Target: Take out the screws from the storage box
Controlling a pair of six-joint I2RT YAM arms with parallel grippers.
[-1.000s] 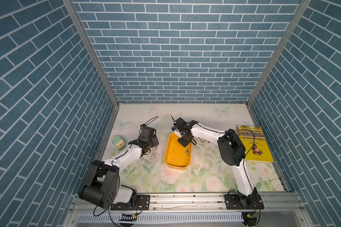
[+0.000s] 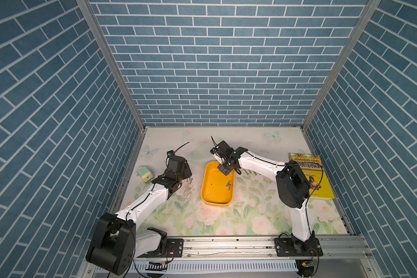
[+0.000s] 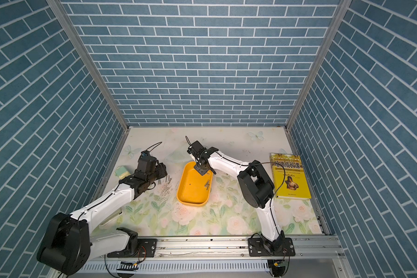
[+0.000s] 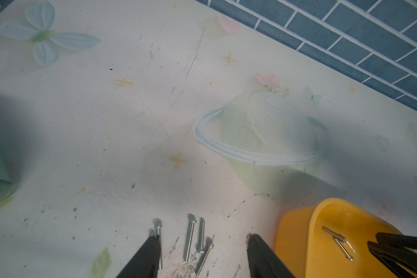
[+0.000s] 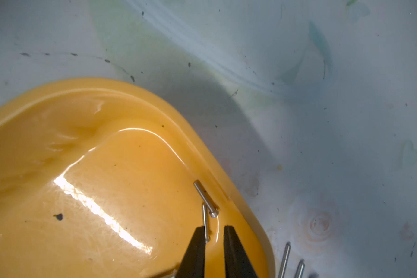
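The yellow storage box lies mid-table with silver screws inside. In the right wrist view two screws lie near its wall, just beyond the part-open fingers of my right gripper, which hangs over the box with nothing visible between them. My left gripper stands open to the box's left, above loose screws on the table; none shows held.
A yellow book lies at the right edge. A small pale green object sits at the left. More screws lie right of the box. The back of the table is clear.
My right gripper moved slightly toward the back, still over the box. The left arm rose slightly, drifting a little leftward from a second ago.
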